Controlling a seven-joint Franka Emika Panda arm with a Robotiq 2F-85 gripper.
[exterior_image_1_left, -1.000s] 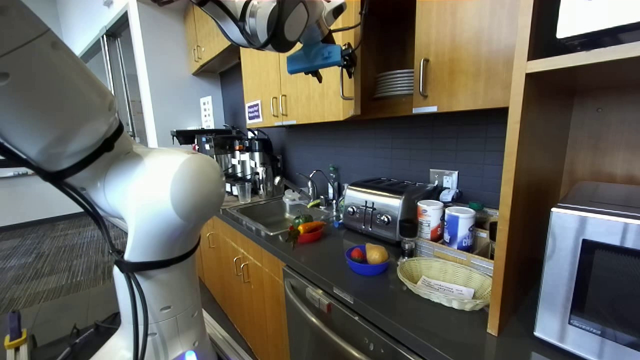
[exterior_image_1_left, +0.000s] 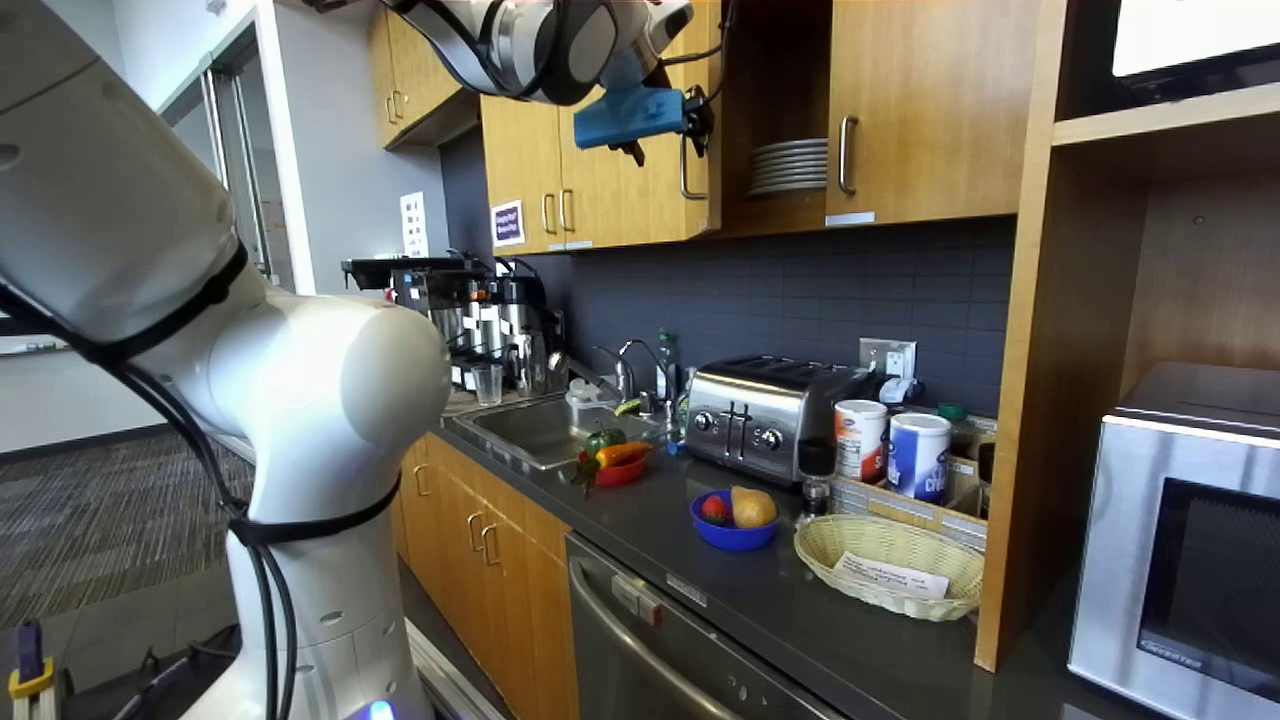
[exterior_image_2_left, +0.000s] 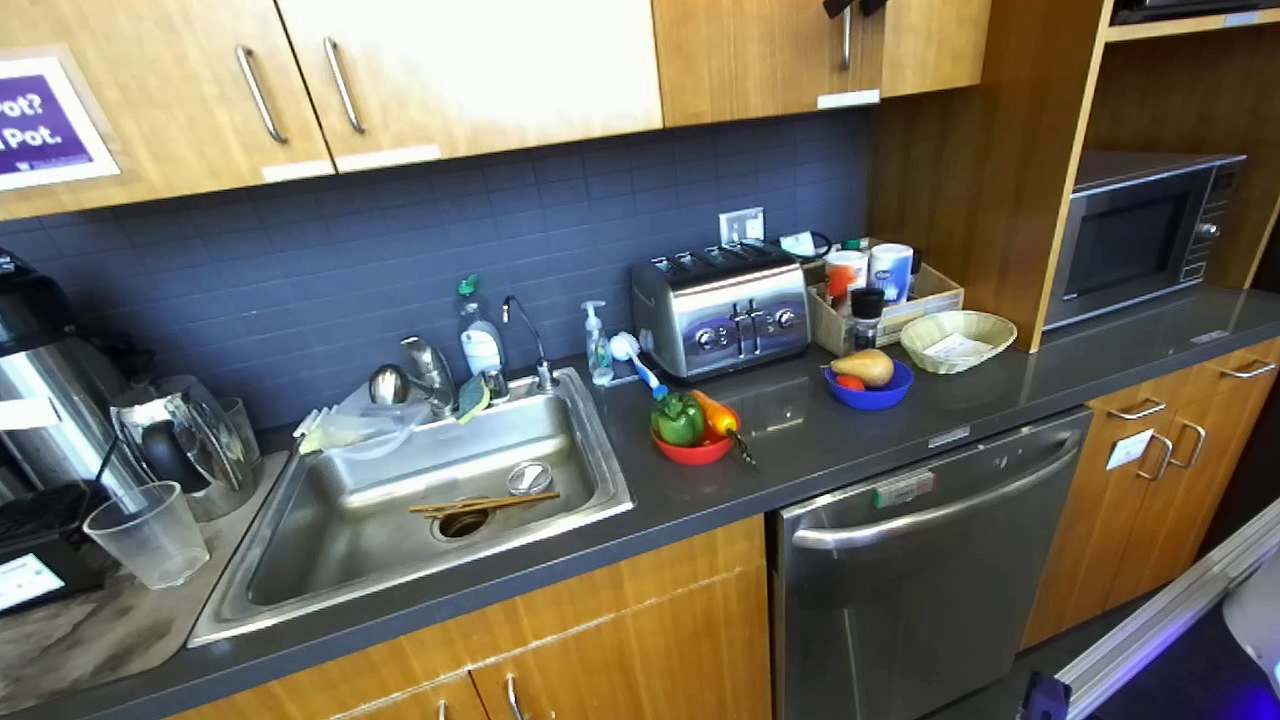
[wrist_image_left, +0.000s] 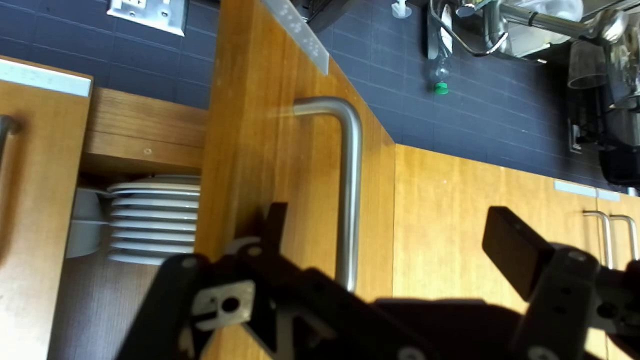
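Note:
An upper cabinet door (wrist_image_left: 375, 198) stands swung out from its cabinet. Its metal bar handle (wrist_image_left: 351, 150) appears in the wrist view between the two spread fingers of my gripper. The lower end of that handle is hidden behind the gripper's body, and whether a finger touches it I cannot tell. In exterior view 1 the open gripper (exterior_image_1_left: 668, 144) hangs high beside the door's handle (exterior_image_1_left: 685, 174). A stack of white plates (wrist_image_left: 155, 219) sits inside the open cabinet. Exterior view 2 catches only dark fingertips (exterior_image_2_left: 836, 7) at its top edge.
A closed cabinet door (exterior_image_1_left: 930, 108) flanks the opening on the right. Below are the toaster (exterior_image_1_left: 768, 420), a blue bowl (exterior_image_1_left: 734, 536) and a red bowl (exterior_image_1_left: 621, 473) of produce, a wicker basket (exterior_image_1_left: 888, 564) and the sink (exterior_image_2_left: 414, 516).

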